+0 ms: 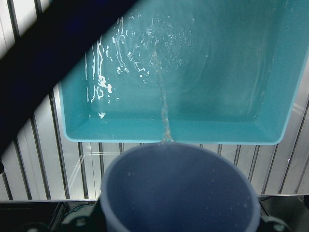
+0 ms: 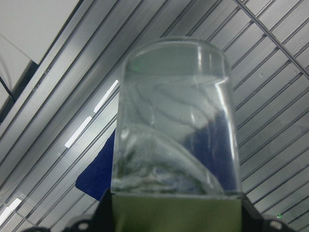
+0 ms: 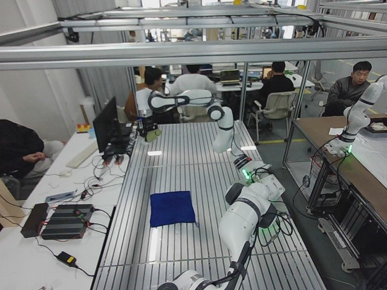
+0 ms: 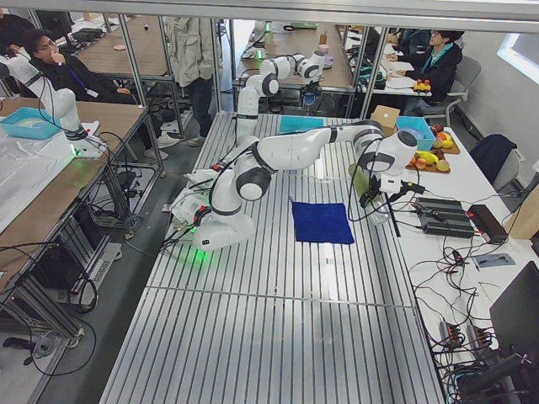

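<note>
A blue cup (image 1: 178, 188) is held in my left gripper, seen small at the back in the camera right view (image 4: 308, 91); a thin stream of water runs from its rim into a teal tub (image 1: 227, 82), which holds water. My right gripper (image 3: 147, 132) is shut on a clear container with a green base (image 2: 176, 212), held above the slatted table near its edge, beside the monitor in the camera left view. A dark blue cloth (image 3: 172, 208) lies flat on the table.
The slatted table (image 4: 253, 345) is mostly bare. A side table (image 3: 72, 266) holds a monitor (image 3: 107, 127), black boxes and cables. Fruit (image 4: 429, 160) and a cardboard box (image 4: 383, 119) sit by the far end. A frame rail runs overhead.
</note>
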